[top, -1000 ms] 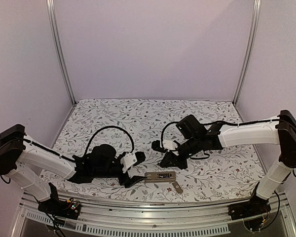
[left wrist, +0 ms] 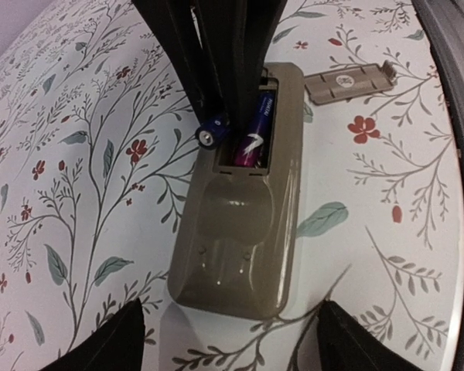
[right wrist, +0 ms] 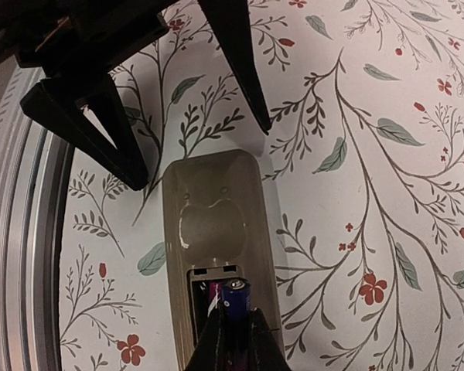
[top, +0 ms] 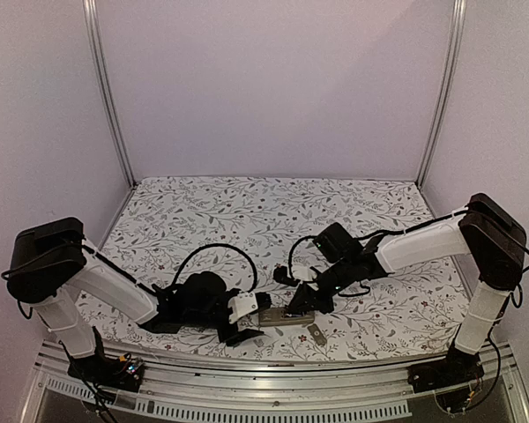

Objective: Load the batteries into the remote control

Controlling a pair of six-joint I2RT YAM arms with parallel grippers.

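The brown remote [left wrist: 230, 255] lies on the floral table with its battery bay open; one purple battery [left wrist: 250, 145] is inside. My right gripper is shut on a blue battery, tilted over the bay's edge; in the right wrist view that battery [right wrist: 235, 301] shows at the bottom, over the bay. My left gripper stands open at the remote's blank end, its fingertips on either side and just beyond it.
The detached battery cover [left wrist: 344, 85] lies beside the remote. The table's front rail [top: 273, 374] runs close by. The back of the table [top: 273, 207] is clear.
Over the last second both arms have moved toward the remote: the left rightward, the right lower over the bay with its battery.
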